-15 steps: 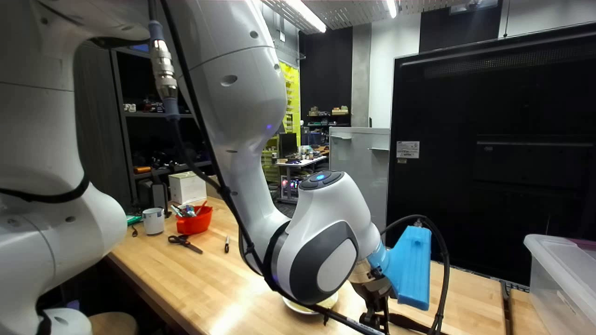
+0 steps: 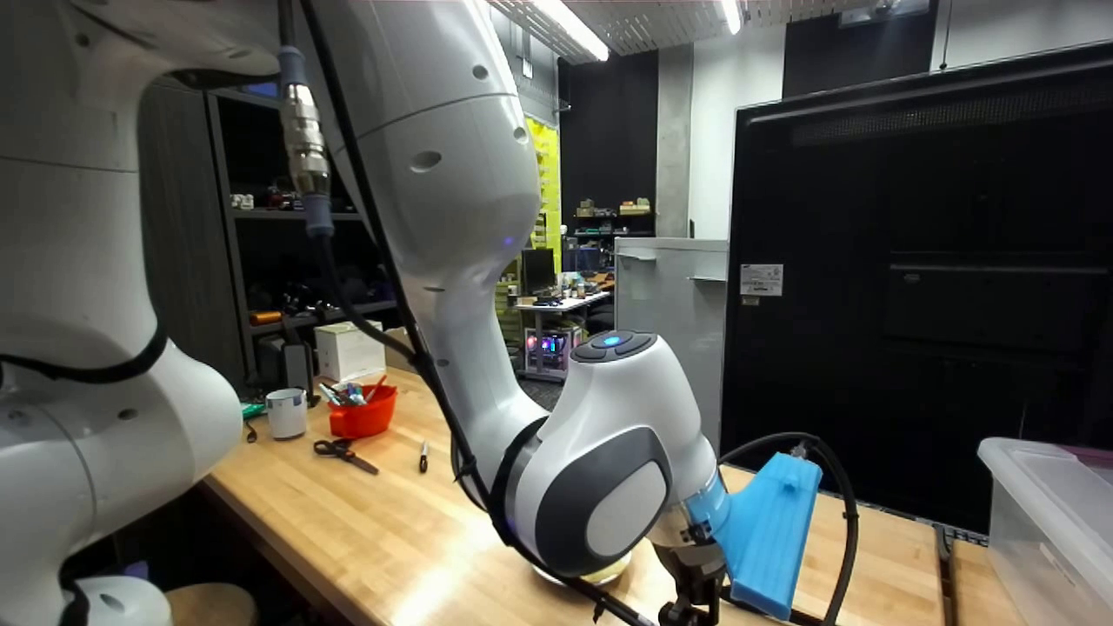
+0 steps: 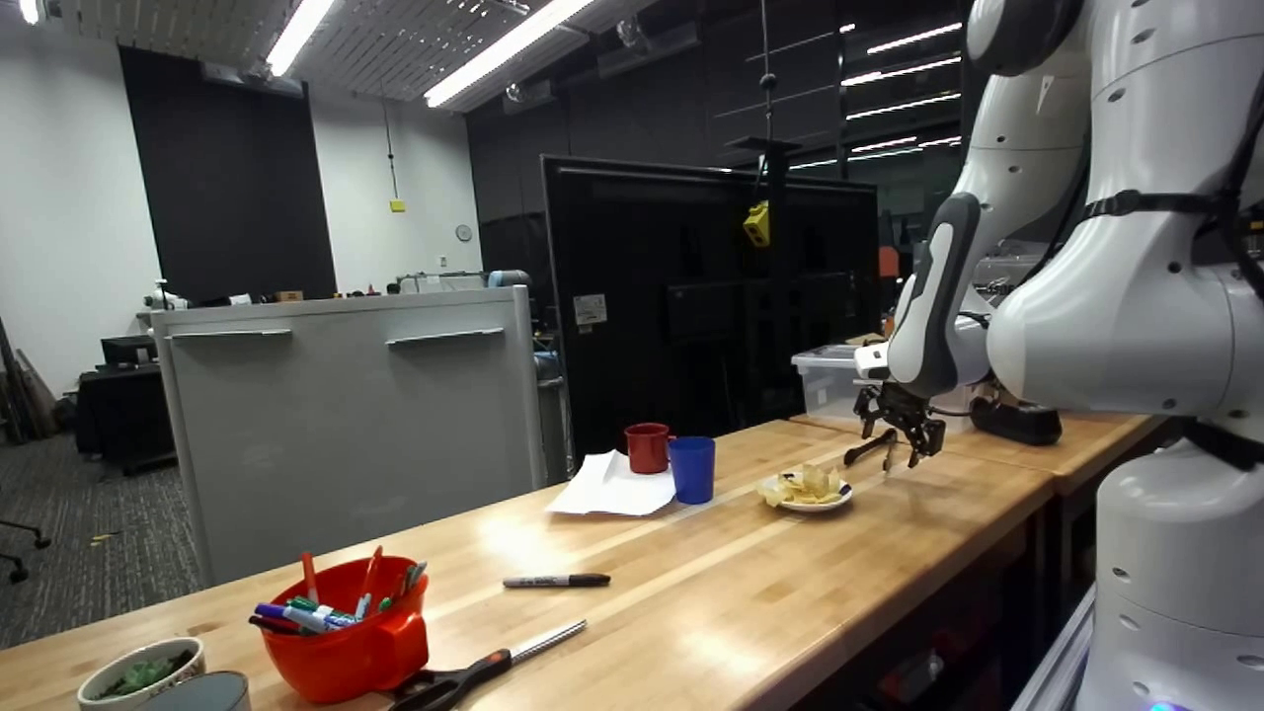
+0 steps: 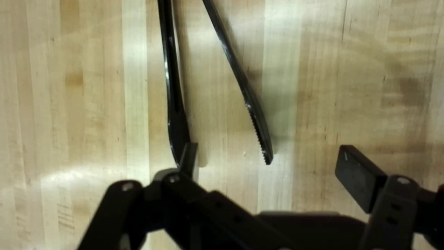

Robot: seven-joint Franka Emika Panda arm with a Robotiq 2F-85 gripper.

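Observation:
Black tongs (image 4: 254, 108) lie on the wooden table, their two arms spread apart and one serrated edge showing in the wrist view. The upper part of the tongs runs out of that view. My gripper is open above the tip end, its fingers wide apart and nothing held. The left finger (image 4: 189, 160) overlaps the tip of the left tong arm; whether it touches cannot be told. The right tong arm's tip shows between the fingers. In exterior view 2 the gripper (image 3: 903, 429) hangs low over the tongs (image 3: 871, 446).
A plate of chips (image 3: 809, 488) stands near the tongs, with a blue cup (image 3: 693, 470), a red mug (image 3: 647, 448) and white paper (image 3: 606, 487) farther off. A marker (image 3: 557, 581), scissors (image 3: 486, 671) and red pen container (image 3: 391, 646) are away. A clear bin (image 2: 1054, 522) stands at the right.
In exterior view 1 the hand has moved a little down and to the right. The table objects visible in both frames look unmoved.

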